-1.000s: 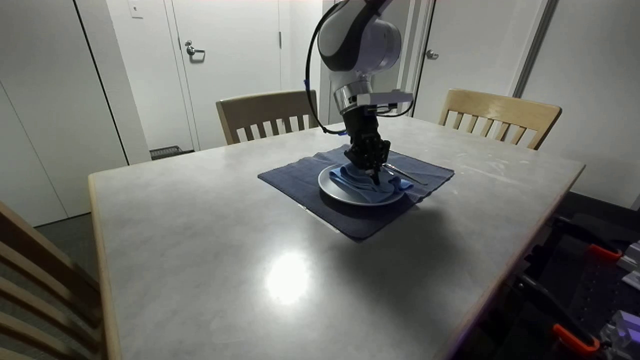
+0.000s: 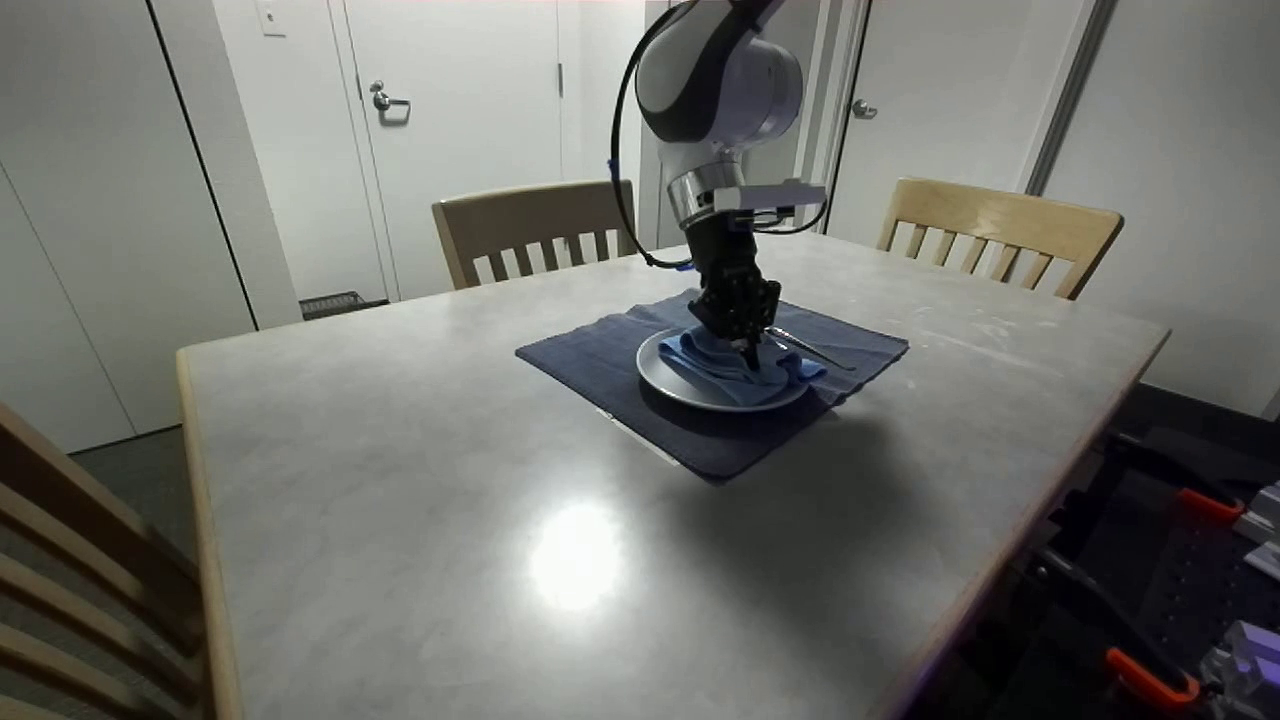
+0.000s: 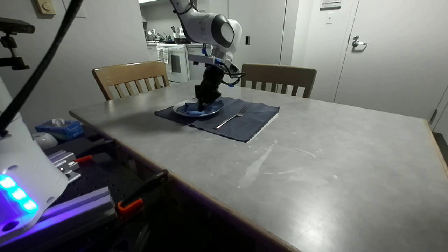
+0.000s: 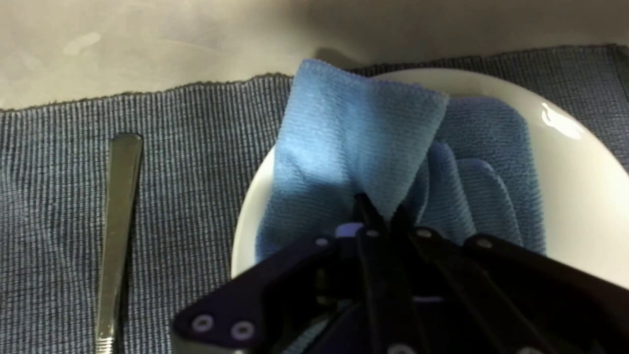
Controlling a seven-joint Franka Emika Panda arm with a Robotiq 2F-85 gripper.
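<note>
A light blue cloth [image 4: 354, 130] lies bunched and folded on a white plate [image 4: 581, 200]. In the wrist view my gripper is shut on a fold of this cloth, low over the plate. One corner of the cloth stands raised past the plate's rim, while other folds rest on the plate to the right. From the side, the gripper [image 2: 751, 354] points down into the cloth [image 2: 720, 364], and the plate [image 2: 663, 382] stays flat beneath. The fingertips are partly buried in the fabric.
A dark blue placemat [image 3: 256, 121] lies under the plate. On it, beside the plate, is a fork [image 3: 231, 117]; only its handle [image 4: 121, 218] shows in the wrist view. Wide stretches of the grey table [image 2: 396, 480] are bare. Chairs [image 3: 130, 79] stand around the table.
</note>
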